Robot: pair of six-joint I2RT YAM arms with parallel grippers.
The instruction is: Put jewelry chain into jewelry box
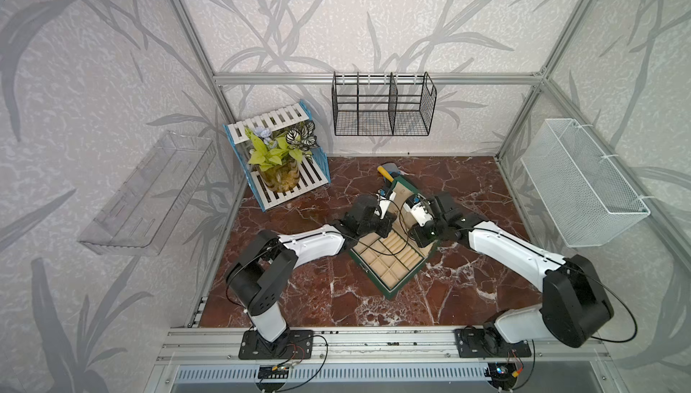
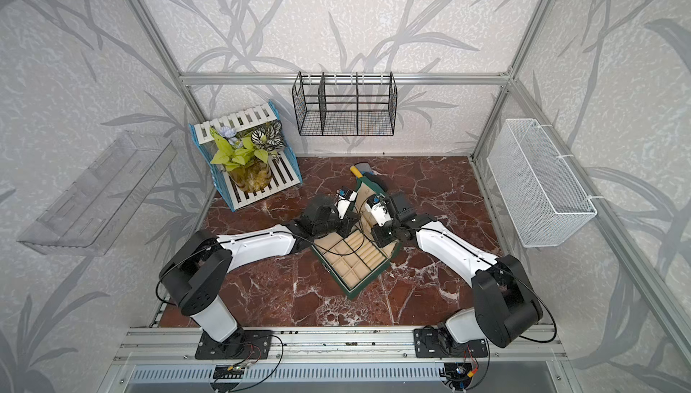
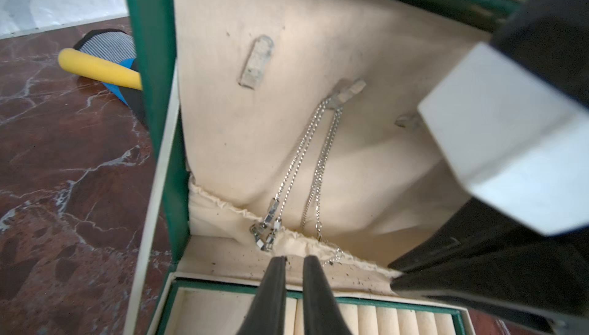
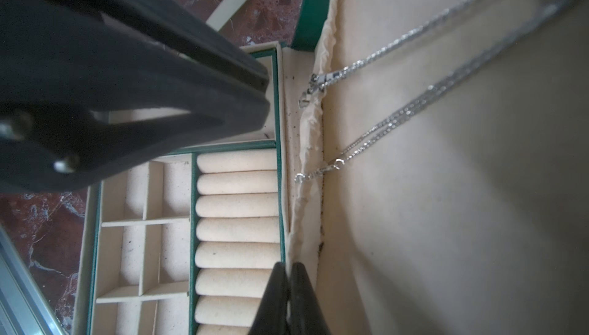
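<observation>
The open jewelry box [image 1: 389, 286] has an upright lid with a cream lining [image 3: 380, 169]. A silver chain [image 3: 320, 162] hangs from a small hook [image 3: 348, 94] on that lining; its clasp end rests at the gathered cloth pocket's edge [image 3: 230, 206]. Another length of chain [image 4: 392, 123] reaches over the pocket rim. In the left wrist view, my left gripper is partly open, nothing between its tips, in front of the pocket below the clasp. My right gripper is shut on the pocket's edge, which runs between its fingertips.
Ring rolls [image 4: 238, 229] and square compartments [image 4: 175, 194] fill the box's tray. A yellow-handled tool [image 3: 101, 70] lies behind the lid. The plant shelf [image 1: 288, 195] stands back left. A black wire basket [image 1: 381, 123] hangs on the back wall. Table surface is bare at right.
</observation>
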